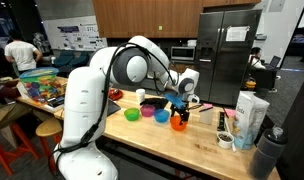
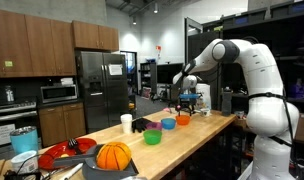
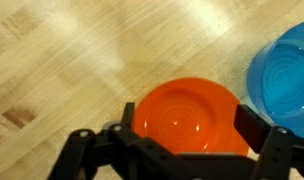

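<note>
In the wrist view an orange bowl (image 3: 188, 116) lies beneath my gripper, its round opening facing up. The two dark fingers stand wide apart, one near each side of the bowl, and nothing is held between them. A blue cup or bowl (image 3: 290, 78) sits close beside it at the right. From the exterior, the orange bowl (image 1: 178, 122) is on the wooden table with the gripper (image 1: 179, 103) just over it. The blue one (image 1: 162, 116) stands to its left.
A pink bowl (image 1: 147, 111) and a green bowl (image 1: 131, 113) continue the row leftward. On the right are a small white bowl (image 1: 225, 140), a bag (image 1: 249, 119) and a dark canister (image 1: 267, 152). The table's front middle is clear.
</note>
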